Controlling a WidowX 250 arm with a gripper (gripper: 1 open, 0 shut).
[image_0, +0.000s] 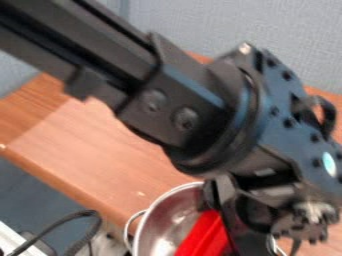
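The black arm and wrist housing (274, 125) fill the upper and right part of the view. My gripper (247, 225) hangs at the lower right, over a steel pot (160, 225); its fingers are mostly hidden by the wrist and blurred. A red object (201, 238) shows in the pot, beside and partly behind the gripper. Whether the fingers touch it cannot be seen.
The wooden table (80, 145) is clear to the left of the pot. A grey wall stands behind. Dark cables and a white edge lie at the bottom left, below the table's edge.
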